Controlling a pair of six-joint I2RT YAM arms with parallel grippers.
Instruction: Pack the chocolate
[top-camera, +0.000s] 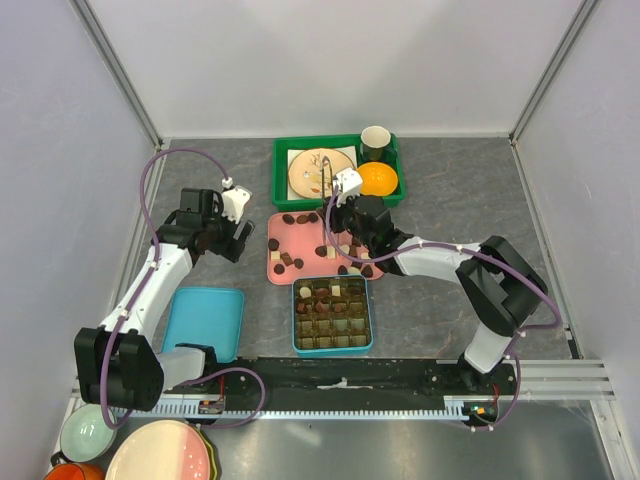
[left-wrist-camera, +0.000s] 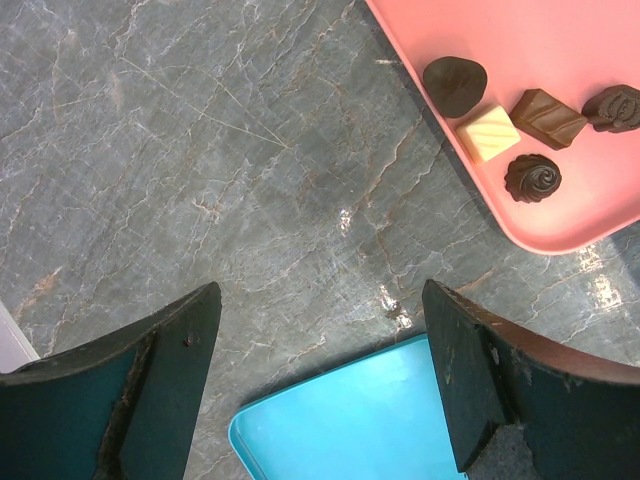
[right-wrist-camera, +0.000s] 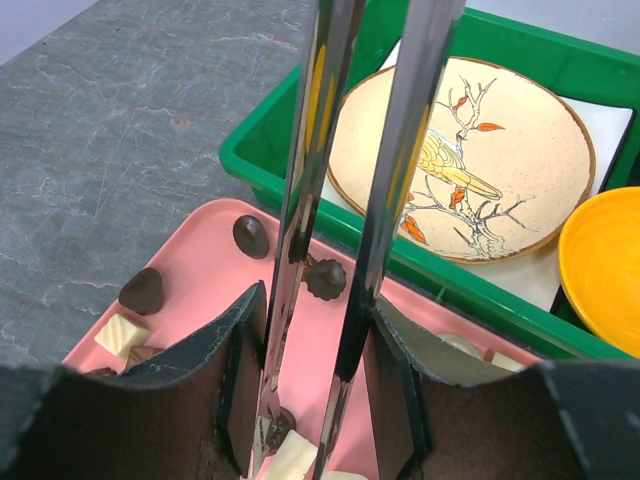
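Note:
In the right wrist view, my right gripper is closed round the two long shiny arms of a pair of tongs (right-wrist-camera: 300, 215). The tongs' lower ends reach down over the pink tray (right-wrist-camera: 205, 240), close to a cream chocolate (right-wrist-camera: 292, 455); whether anything is pinched there I cannot tell. Dark, brown and cream chocolates lie scattered on that tray. At its front stands the blue-rimmed compartment box (top-camera: 333, 352), several chocolates in its rear cells. My left gripper is open and empty, fingers wide apart, above the table left of the pink tray.
Behind the pink tray stands a green tray (top-camera: 283, 178) with a bird-patterned plate (top-camera: 308, 175), an orange bowl (top-camera: 377, 180) and a mug (top-camera: 375, 140). An empty blue tray (top-camera: 205, 320) lies front left. Bare table shows at both sides.

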